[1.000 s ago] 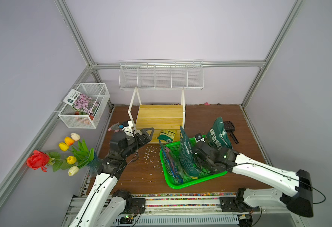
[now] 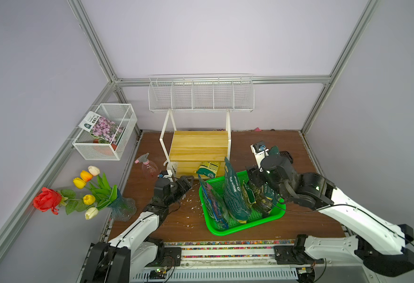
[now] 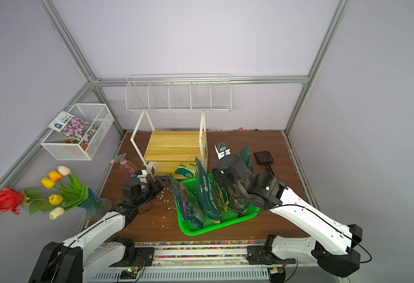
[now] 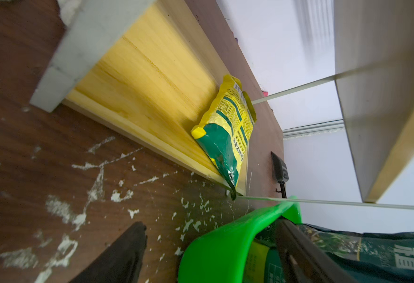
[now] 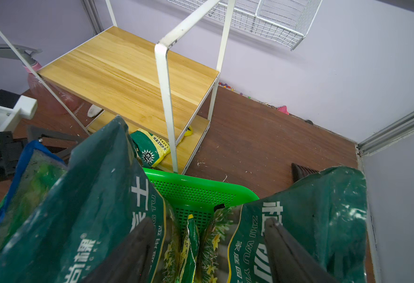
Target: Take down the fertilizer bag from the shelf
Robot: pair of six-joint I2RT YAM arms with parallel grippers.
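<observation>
The small yellow and green fertilizer bag (image 4: 233, 125) lies on the lower wooden shelf (image 4: 145, 80), one corner hanging over its front edge. It also shows in the top left view as a fertilizer bag (image 2: 208, 168) and, partly behind a shelf post, in the right wrist view. My left gripper is open in front of the shelf, apart from the bag, with nothing held. My right gripper stands open above the basket, large green bags in view around its fingers; whether it touches them cannot be told.
A green basket (image 2: 217, 231) holds several upright bags, including a tall dark green bag (image 2: 235, 195). White shelf posts (image 5: 168, 108) and the upper board (image 5: 131, 70) frame the lower shelf. A spray bottle (image 2: 149, 167) and flower vase (image 2: 123, 207) stand left.
My right arm has risen, now covering much of the right-hand green bag. My left gripper has lowered and shifted slightly right, its fingers turned. The fertilizer bag stays put.
</observation>
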